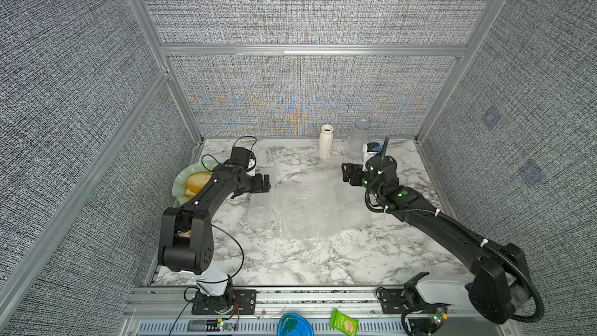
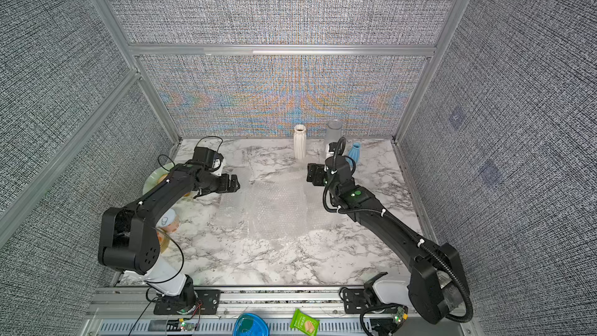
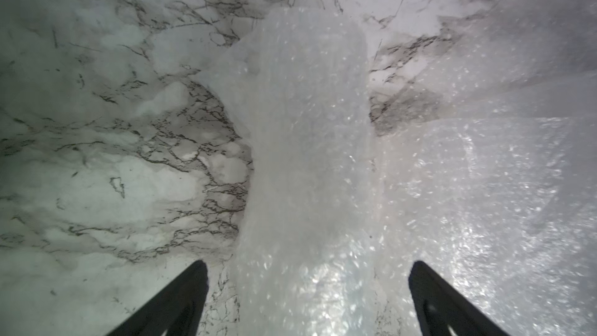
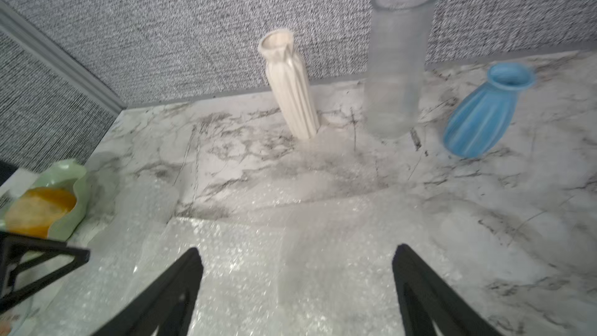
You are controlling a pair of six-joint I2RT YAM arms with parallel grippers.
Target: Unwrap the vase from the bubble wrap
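Note:
Clear bubble wrap [image 1: 304,208] lies spread flat over the middle of the table. Three vases stand upright behind it: a white ribbed one [image 4: 292,90], a tall frosted glass one [image 4: 401,56] and a blue one [image 4: 482,115]. A rolled or folded length of the wrap [image 3: 307,149] runs along the left side of the sheet, directly below my left gripper. That gripper is open and holds nothing; whether anything lies inside the roll I cannot tell. My right gripper stands open above the sheet's right part, empty, with the vases beyond it.
At the left edge sits a pale green bowl [image 1: 180,183] holding something yellow-orange. A blue container [image 1: 295,324] and a green packet [image 1: 344,322] are outside the front rail. Bare marble shows at the table's front and right.

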